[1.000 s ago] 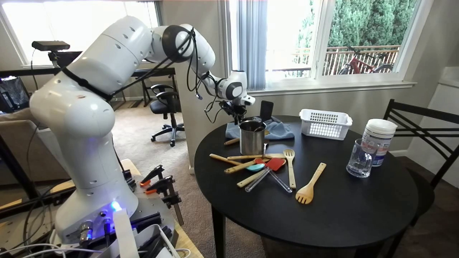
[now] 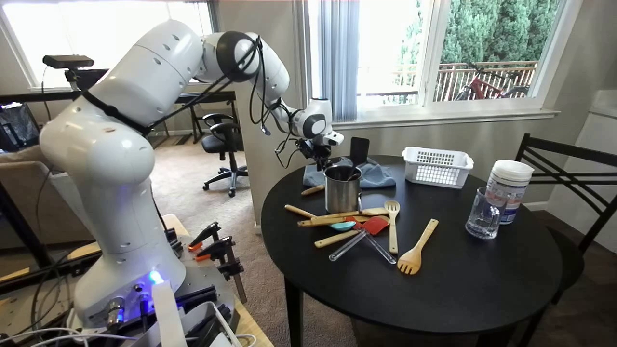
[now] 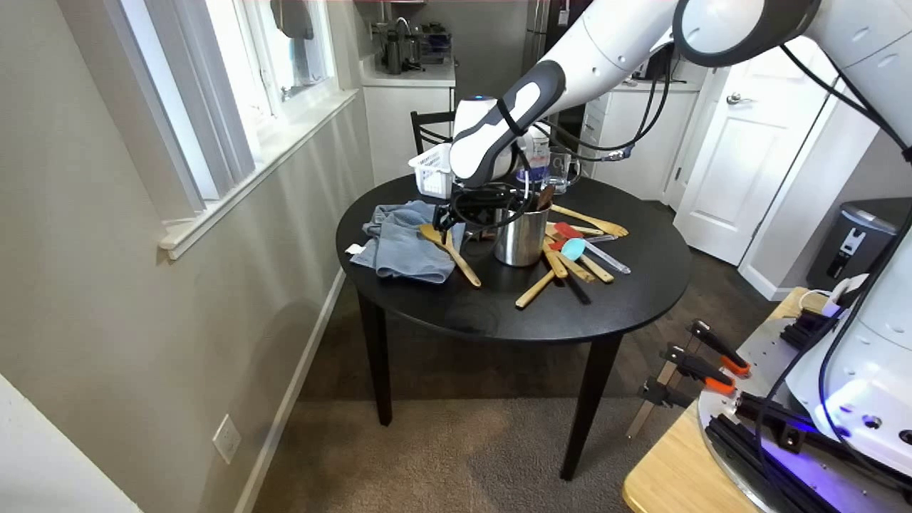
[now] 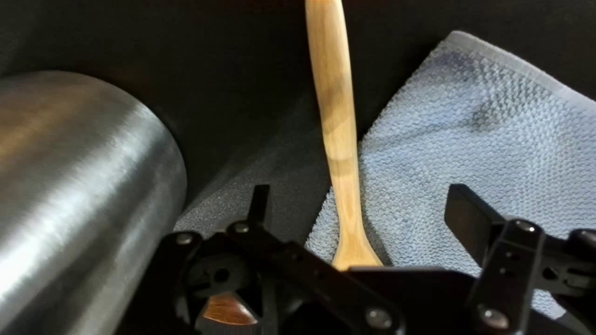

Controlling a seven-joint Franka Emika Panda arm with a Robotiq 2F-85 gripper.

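In the wrist view my gripper stands open, its fingers well apart on either side of a wooden utensil (image 4: 338, 123). The utensil's handle runs up from between the fingers, and its wide end is hidden under the gripper body. Part of it lies on a blue-grey cloth (image 4: 424, 162). Close beside the left finger is a brushed metal pot (image 4: 84, 201). Exterior view 2 has the gripper (image 3: 444, 224) low over the wooden utensil (image 3: 462, 261) and the cloth (image 3: 402, 244), with the metal pot (image 3: 519, 239) adjacent.
Several utensils, including a red spatula (image 2: 374, 225) and a turquoise spoon (image 2: 342, 226), lie piled by the pot. A wooden fork (image 2: 410, 260) lies apart. A white basket (image 2: 437, 167), glass mug (image 2: 484, 217) and white canister (image 2: 509, 191) stand farther right. The table's front right is clear.
The gripper has come down slightly. The pot has shifted a little right and toward the table's front, and some of the piled utensils beside it have moved slightly.
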